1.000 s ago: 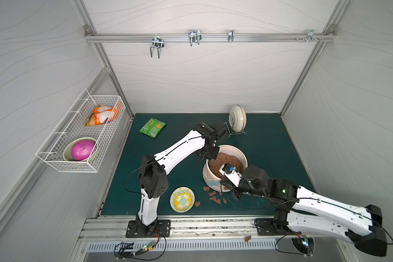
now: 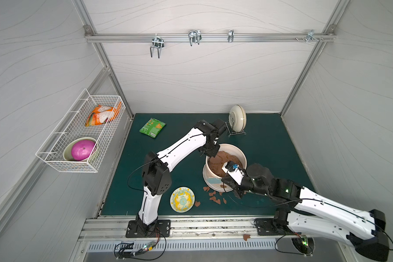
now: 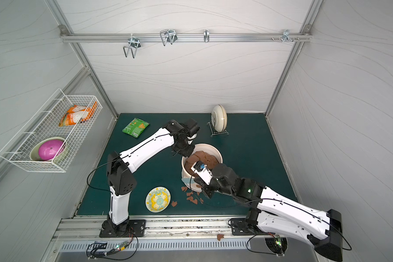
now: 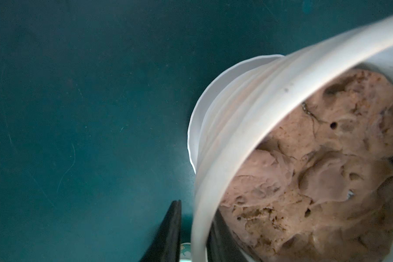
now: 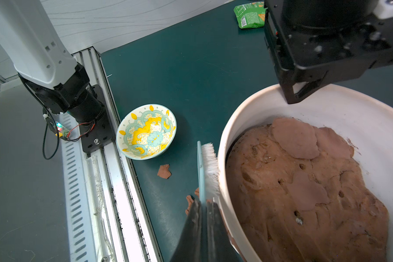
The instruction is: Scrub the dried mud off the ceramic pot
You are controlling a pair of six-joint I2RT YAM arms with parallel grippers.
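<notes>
The white ceramic pot (image 5: 232, 117) stands on a saucer (image 4: 195, 125), filled with brown, cracked mud (image 5: 292, 196). At its back-left rim is my left gripper, fingers part open, one either side of the wall; whether they touch it I cannot tell. My right gripper is shut on a light-blue brush (image 5: 210, 168), whose white bristles lie along the outer front wall of the pot.
Mud flakes (image 5: 164, 171) lie before the pot. A patterned bowl (image 5: 146, 131) sits front left, a green packet (image 2: 152, 127) back left, and plates (image 2: 237, 118) stand in a rack at the back. The table's right side is fairly clear.
My right arm has shifted slightly right and upward in the top left view; the left arm has moved slightly too, staying at the pot's rim.
</notes>
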